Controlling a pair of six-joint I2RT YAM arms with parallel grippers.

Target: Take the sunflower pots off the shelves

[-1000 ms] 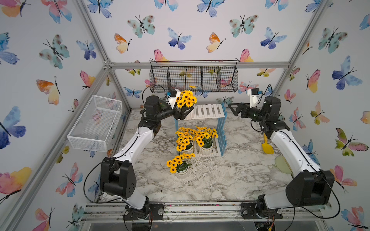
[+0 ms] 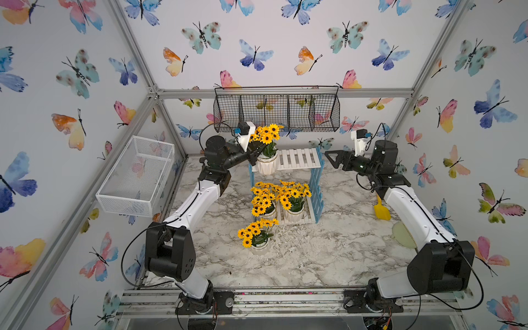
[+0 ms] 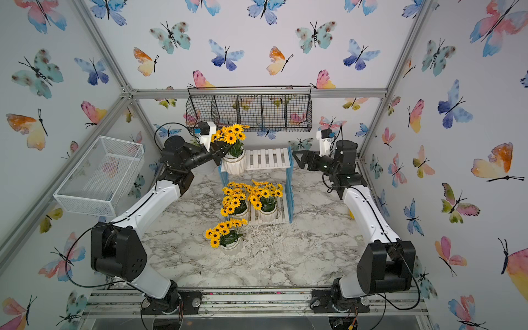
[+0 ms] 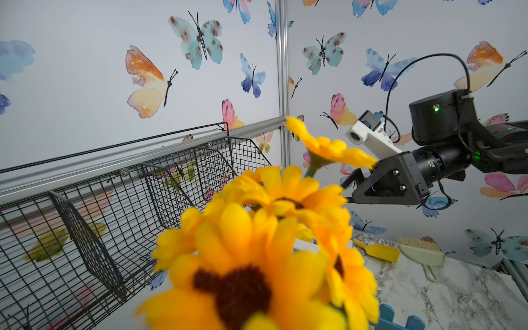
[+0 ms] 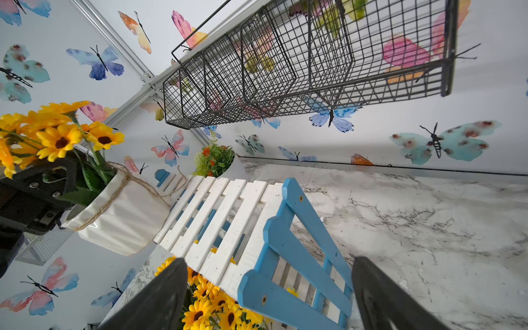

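Observation:
A sunflower pot [image 2: 267, 163] is on the left of the white top shelf [image 2: 297, 158]. My left gripper [image 2: 254, 151] is at its flowers; blooms [image 4: 236, 291] fill the left wrist view and hide the fingers. Two pots [image 2: 264, 203] [image 2: 294, 211] sit on the lower shelf, and another [image 2: 259, 244] stands on the table in front. My right gripper [image 2: 331, 158] is open and empty right of the shelf; the upper pot [image 5: 121, 214] shows white with twine in the right wrist view.
A wire basket [image 2: 275, 112] hangs above the shelf, a white mesh basket [image 2: 126, 195] is on the left wall. A yellow scoop [image 2: 381, 210] and pale brush [image 2: 404, 235] lie at the right. The table's right middle is clear.
Over the last second the top pot has come into fuller view as my left gripper moved slightly up and back from in front of it. The right arm has barely moved.

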